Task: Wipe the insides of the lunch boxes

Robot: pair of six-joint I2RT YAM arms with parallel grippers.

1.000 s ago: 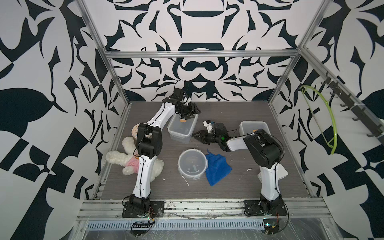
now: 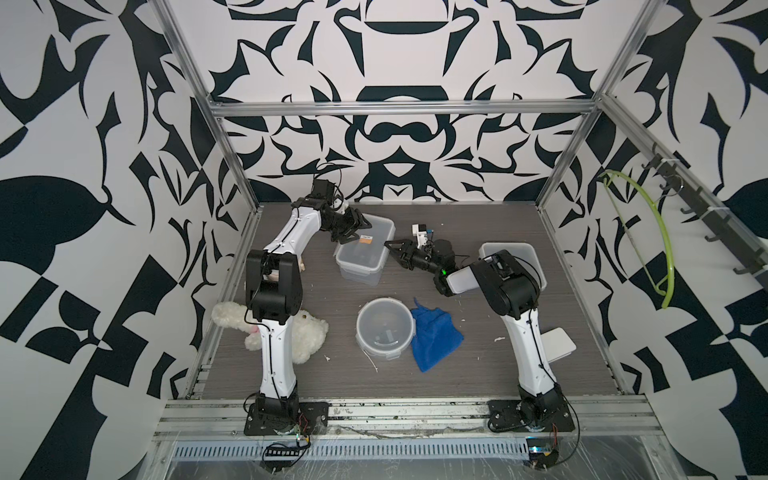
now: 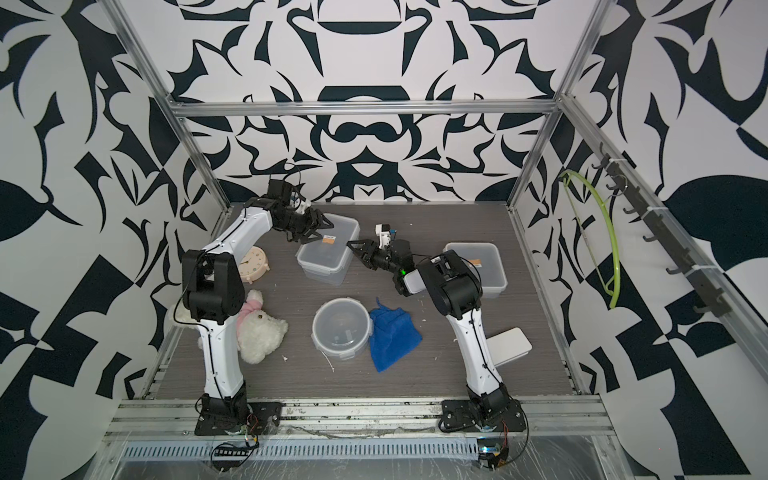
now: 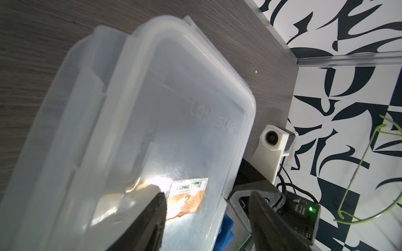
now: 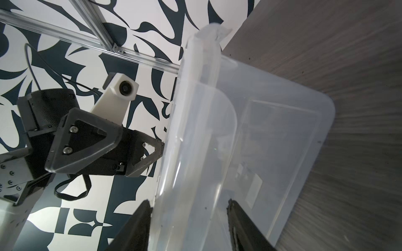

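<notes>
A lidded translucent lunch box (image 2: 365, 254) stands at back centre, with an orange label on its lid. My left gripper (image 2: 349, 232) is open over the lid's left part, nothing between its fingers. My right gripper (image 2: 393, 248) is at the box's right side; in the right wrist view its parted fingers (image 5: 238, 226) lie either side of or close to the rim, contact unclear. A round container (image 2: 385, 326) stands at front centre beside a blue cloth (image 2: 434, 334). Another rectangular box (image 3: 488, 276) stands at the right.
A white plush toy (image 2: 308, 336) and a round beige item (image 3: 254, 264) lie at the left. A white flat item (image 3: 508, 345) lies at front right. Open table lies between the centre and right boxes.
My left gripper has moved left across the lid toward the box's left side. My right gripper has risen slightly toward the back, beside the box's right edge.
</notes>
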